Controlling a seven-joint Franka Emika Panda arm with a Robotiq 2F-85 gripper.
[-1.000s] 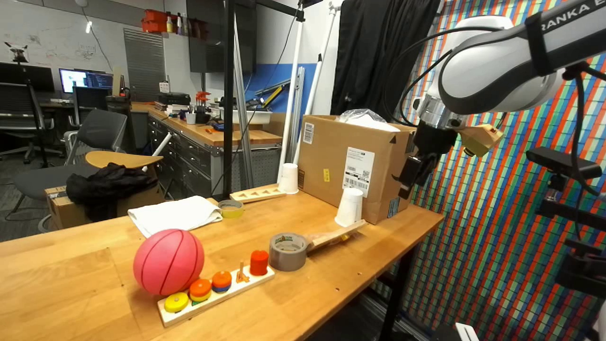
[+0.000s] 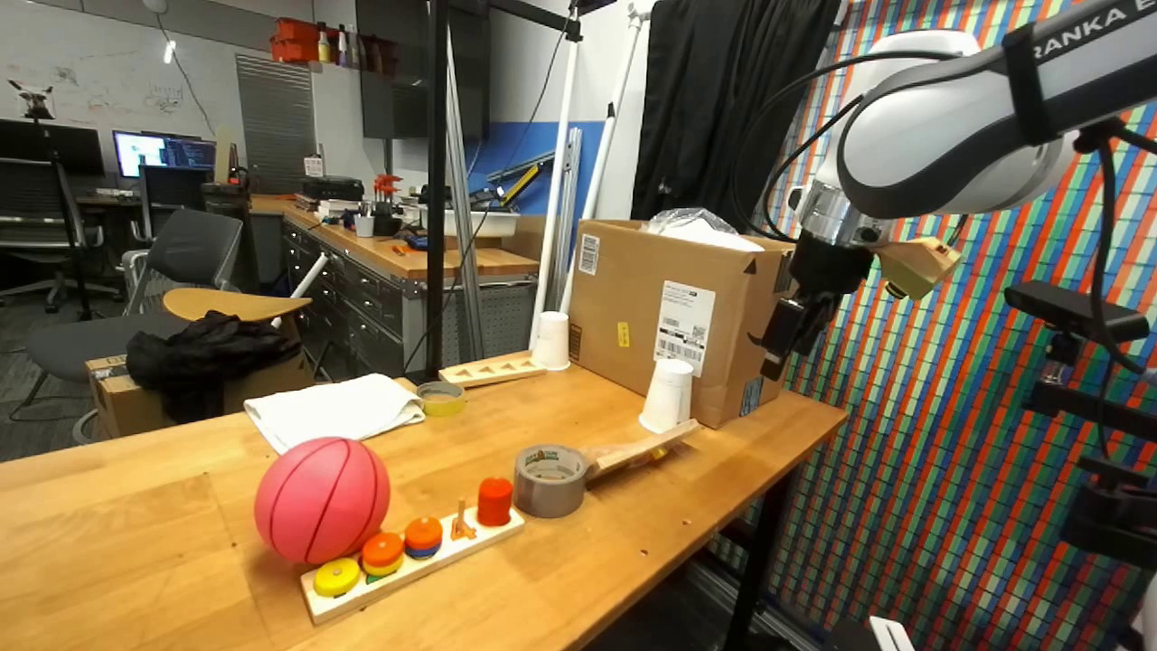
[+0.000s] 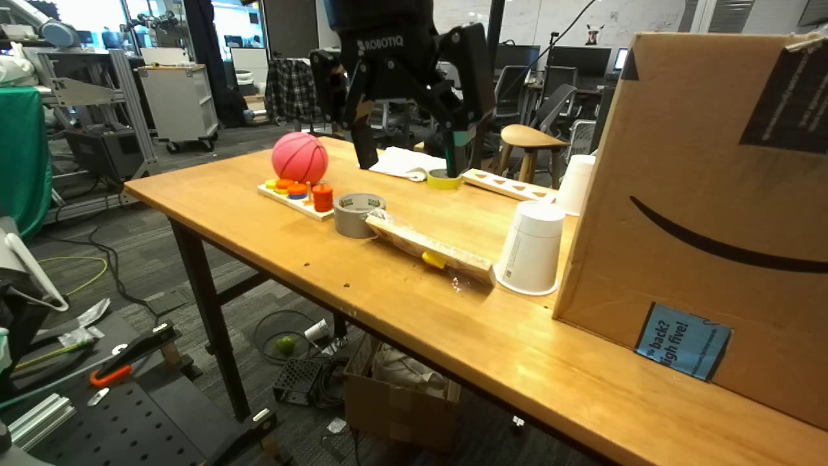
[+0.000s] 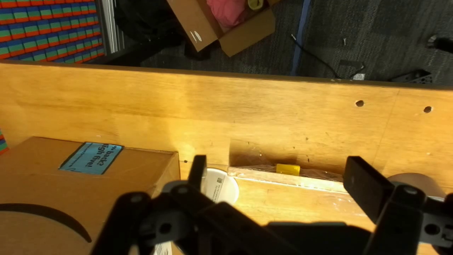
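Observation:
My gripper (image 3: 411, 163) hangs in the air, its fingers wide apart and empty. In the wrist view its fingers (image 4: 367, 187) frame a thin wooden piece in clear wrap (image 4: 288, 176) lying on the table below. That wrapped wooden piece (image 3: 435, 248) leans between a grey tape roll (image 3: 357, 215) and an upturned white paper cup (image 3: 533, 247). A pink ball (image 2: 323, 499) rests behind a wooden peg board (image 2: 412, 564) carrying coloured rings. A folded white cloth (image 2: 333, 410), a yellow tape roll (image 2: 441, 398) and a notched wooden strip (image 2: 493, 371) lie toward the far side.
A large cardboard box (image 2: 672, 315) stands at the table's end, close to both white cups. Another upturned cup (image 2: 550, 342) is at its far corner. The table's near edge (image 3: 341, 310) is clear, as is the table top (image 2: 119, 510) left of the ball.

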